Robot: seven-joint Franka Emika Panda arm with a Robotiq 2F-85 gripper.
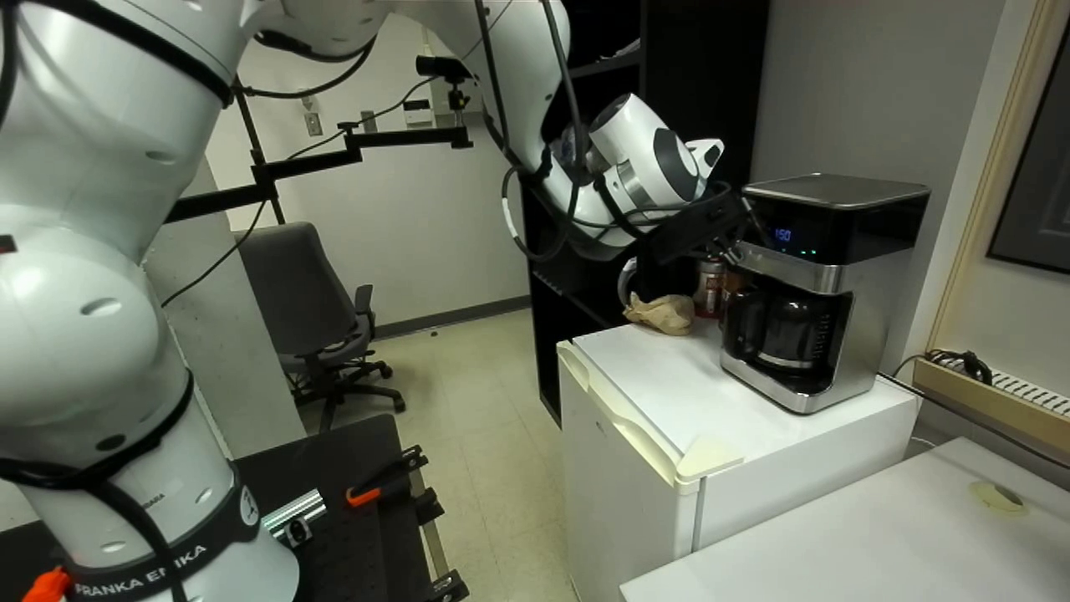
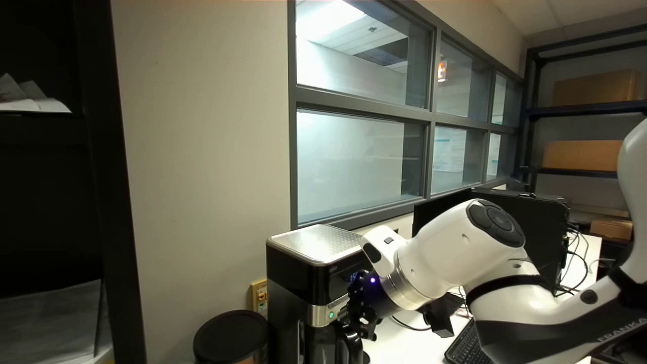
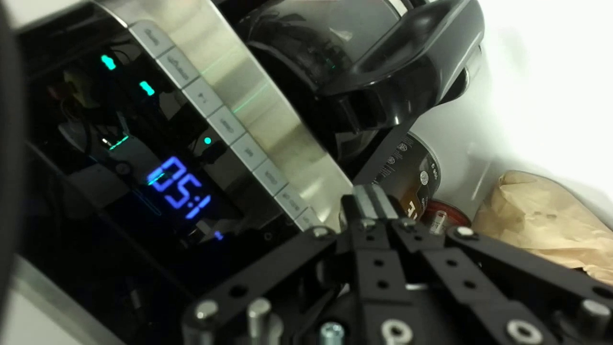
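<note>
My gripper is shut, its fingertips together with nothing showing between them. In the wrist view they lie over the lower end of the silver strip on the coffee maker (image 3: 270,92), close by the last of its row of grey buttons (image 3: 247,150). Whether they touch the machine I cannot tell. A blue clock display (image 3: 181,187) glows on the black panel, with a few green lights around it. The glass carafe (image 1: 787,336) sits inside the machine, its black handle (image 3: 419,63) sticking out. From exterior view 2, the gripper (image 2: 349,324) is at the machine's front.
On the white fridge top (image 1: 662,371), a crumpled brown paper bag (image 1: 662,314) and a dark can (image 3: 408,172) stand beside the machine. A red-lidded jar (image 3: 442,213) is near them. The fridge top's front part is bare.
</note>
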